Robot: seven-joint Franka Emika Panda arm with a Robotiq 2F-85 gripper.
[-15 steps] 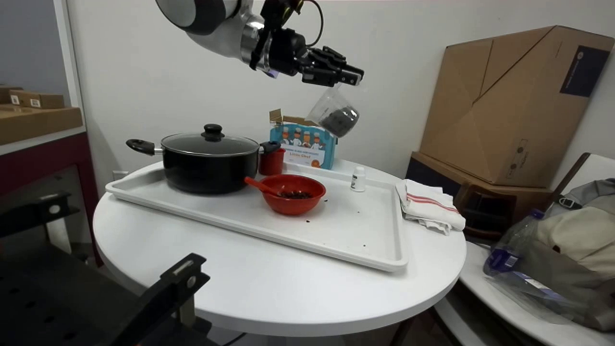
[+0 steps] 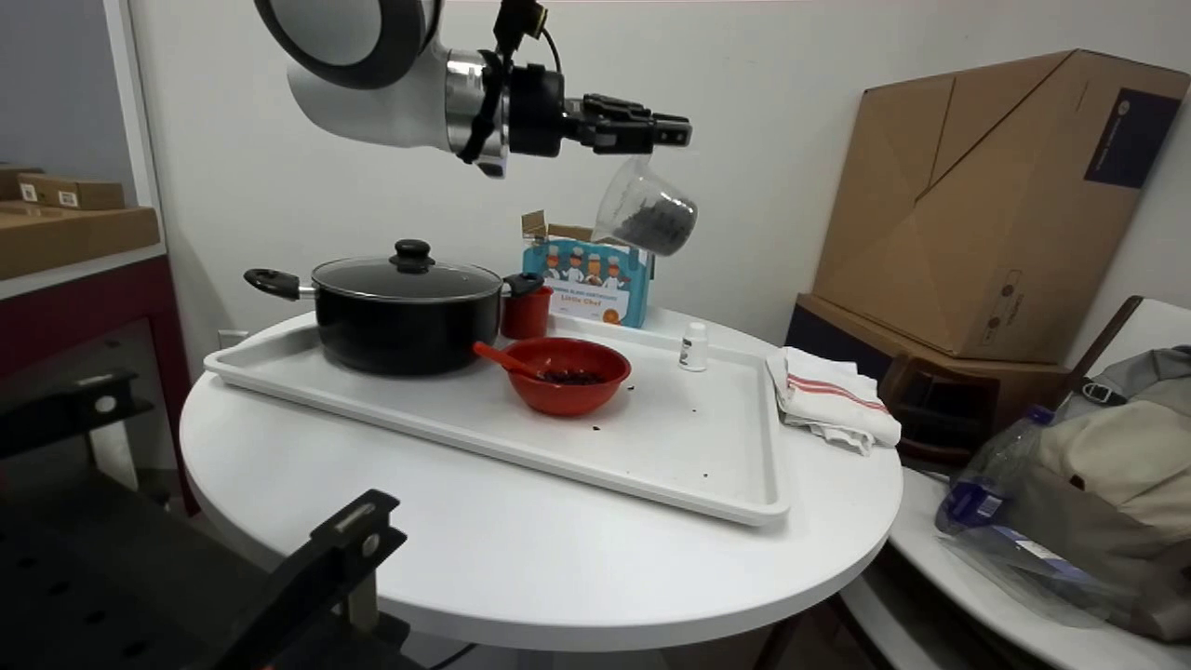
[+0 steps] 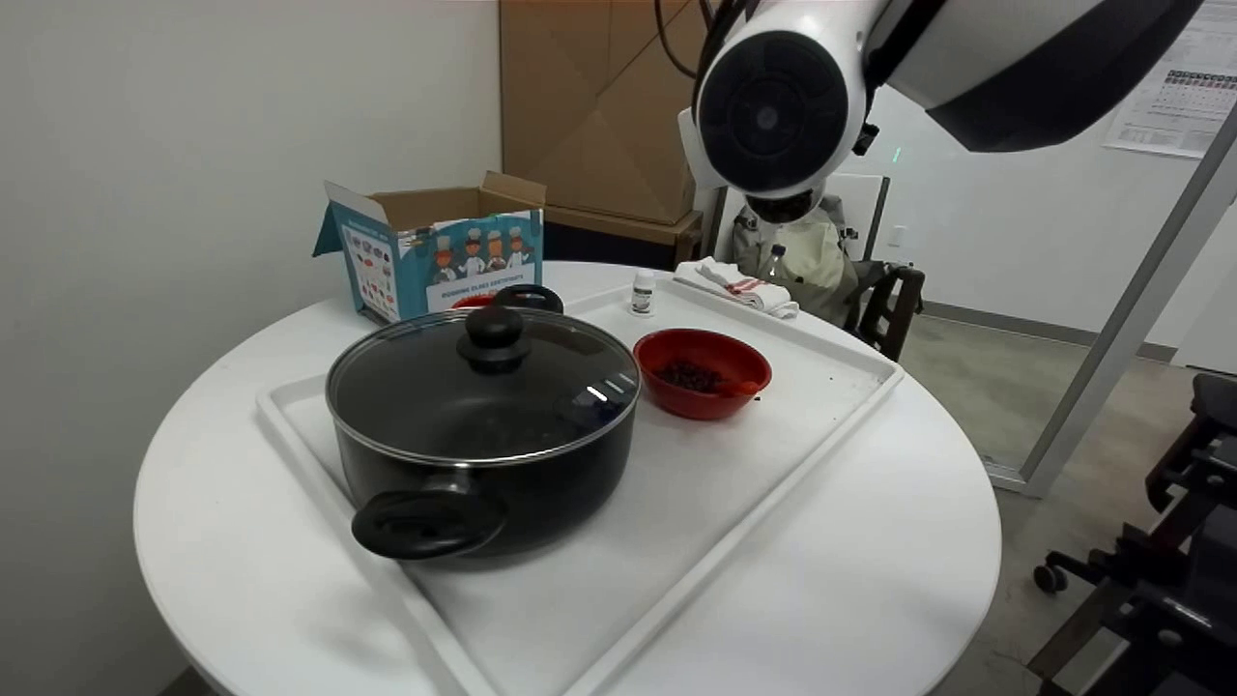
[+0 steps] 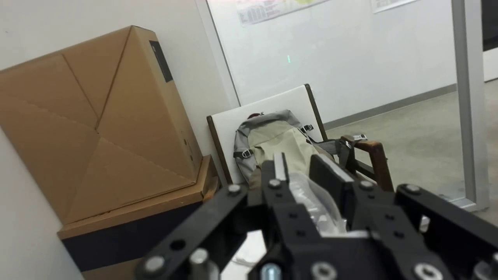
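High above the tray, my gripper is shut on a clear plastic cup, which hangs tilted below the fingers with dark bits gathered in its lower end. In the wrist view part of the clear cup shows between the two fingers. A red bowl stands on the white tray, lower than the cup and left of it in exterior view 1. Dark bits lie in the bowl, along with a red spoon. In exterior view 2 the arm hides my gripper and the cup.
A lidded black pot fills the tray's left part. Behind stand a red cup and a blue box. A small white bottle is on the tray; a folded towel lies at its right. The tray's front right is mostly clear.
My gripper has levelled out and shifted slightly left and up. The clear cup is still in its hold, tilted at a slightly different angle. Bowl, pot and tray look unmoved.
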